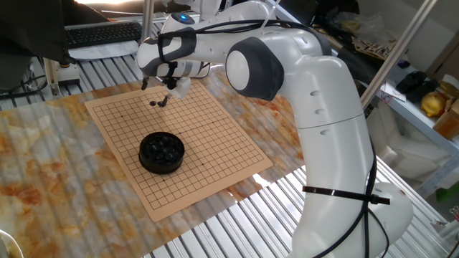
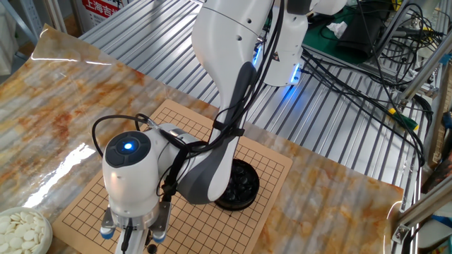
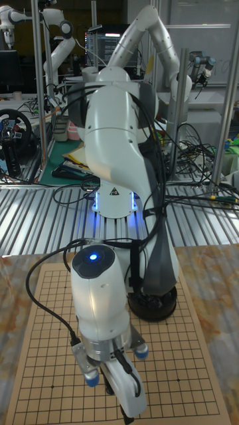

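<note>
A tan board with a black grid (image 1: 208, 136) lies on the marbled table. On it stands a round black bowl (image 1: 161, 153) holding black stones, partly covered by the arm in the second and third exterior views. My gripper (image 1: 157, 103) points down over the far part of the board, away from the bowl. Its dark fingertips look small in the first view and are largely hidden by the hand in the others, so how the fingers stand is unclear. Close by the fingertips shows a small black spot (image 2: 152, 248), perhaps a stone; whether it touches them cannot be made out.
A white bowl of white stones (image 2: 22, 231) stands beside the board, at the lower left of the second view. Much of the grid around the black bowl is bare. A keyboard (image 1: 104, 34) lies on the slatted bench beyond the table, and metal posts (image 1: 398, 54) rise nearby.
</note>
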